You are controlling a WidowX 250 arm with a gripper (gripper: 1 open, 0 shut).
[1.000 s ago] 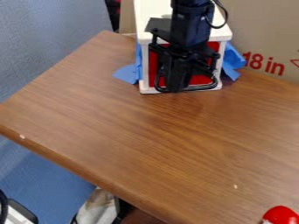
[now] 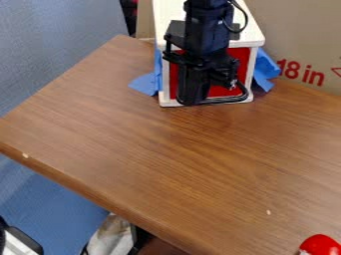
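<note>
My black gripper (image 2: pixel 200 85) hangs at the top of the view, in front of a white box with a red front panel (image 2: pixel 226 92) that stands at the back of the wooden table, held down by blue tape (image 2: pixel 262 72). The gripper's lower end is low against the red panel. Whether its fingers are open or shut, and whether anything is between them, I cannot tell at this size.
The table (image 2: pixel 160 169) is bare across the middle. A red round object (image 2: pixel 320 246) sits at the bottom right corner. A cardboard sheet (image 2: pixel 304 45) stands behind, and blue padding (image 2: pixel 40 50) lies beyond the table's left edge.
The gripper has shifted slightly in front of the box over the last second, with small changes in its angle. Nothing else has visibly moved.
</note>
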